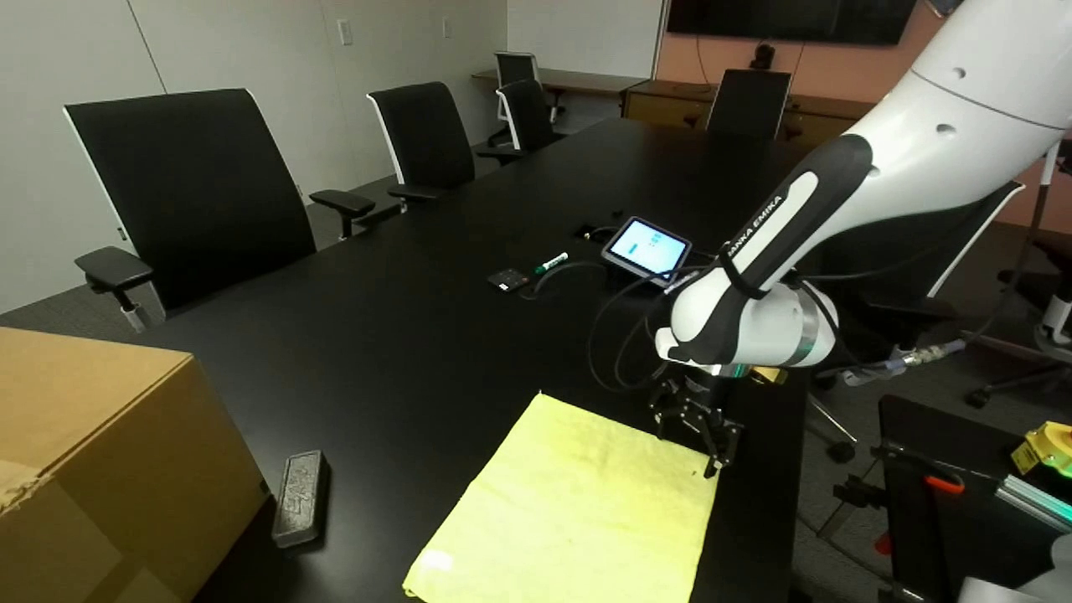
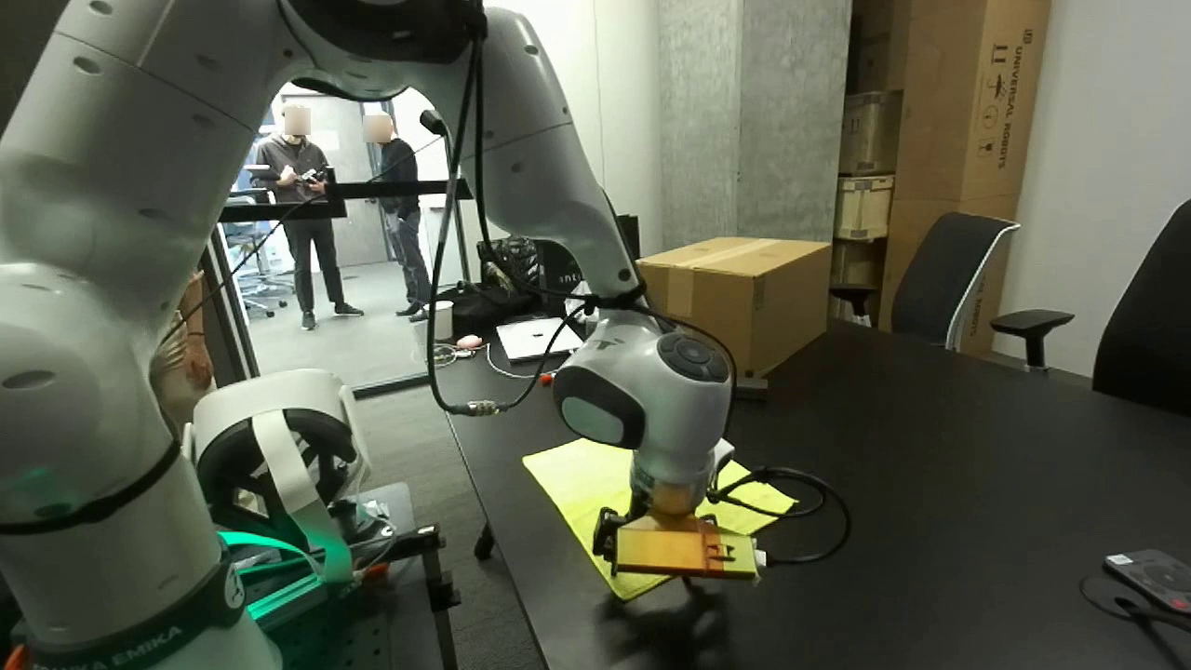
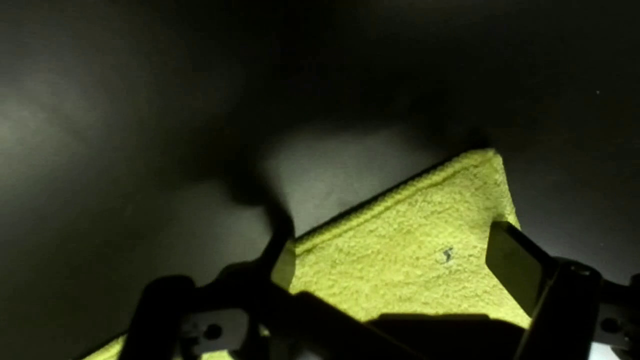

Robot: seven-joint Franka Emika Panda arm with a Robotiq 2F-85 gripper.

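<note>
A yellow cloth point(image 1: 578, 502) lies flat on the black table, one corner pointing toward the arm's side. Over that corner stands my gripper point(image 1: 686, 452), open, its fingers spread wide. In the wrist view the cloth point(image 3: 384, 264) shows between the left finger and the right finger point(image 3: 516, 264), with its corner tip beyond them and a small dark mark near it. Nothing is gripped. From the other side, the arm's wrist hides part of the cloth point(image 2: 581, 480); the fingertips cannot be made out clearly there.
A cardboard box point(image 1: 110, 472) and a dark eraser-like block point(image 1: 299, 497) sit left of the cloth. Farther back are a tablet point(image 1: 648, 248), a green marker point(image 1: 552, 263) and a small black device point(image 1: 507, 280). The table's right edge runs close by the gripper; mid-table is clear.
</note>
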